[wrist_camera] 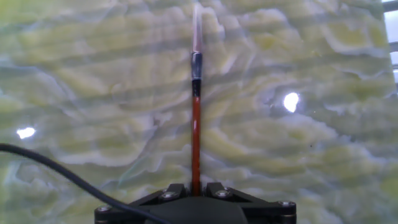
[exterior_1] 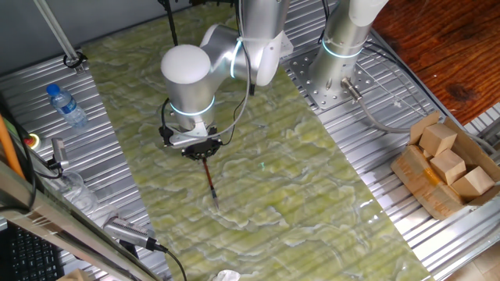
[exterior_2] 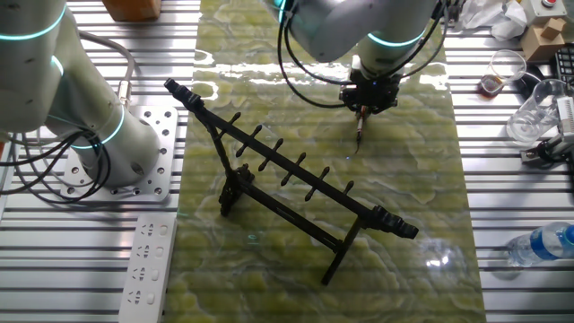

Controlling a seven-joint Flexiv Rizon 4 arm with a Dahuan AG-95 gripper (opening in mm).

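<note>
A thin brush with a reddish-brown handle, a dark and silver collar and a pale tip extends straight out from between the fingers in the wrist view. My gripper is shut on the handle; its upper end is hidden behind the gripper body. In exterior view 1 the brush points down toward the green marbled sheet. Whether its tip touches the sheet cannot be told. Exterior view 2 shows the black gripper beyond an empty-looking black rack with several hooks.
The sheet around the brush is mostly clear. A cardboard box of wooden blocks stands right of it in exterior view 1. A water bottle lies to the left. My arm's base and a power strip flank the rack's side.
</note>
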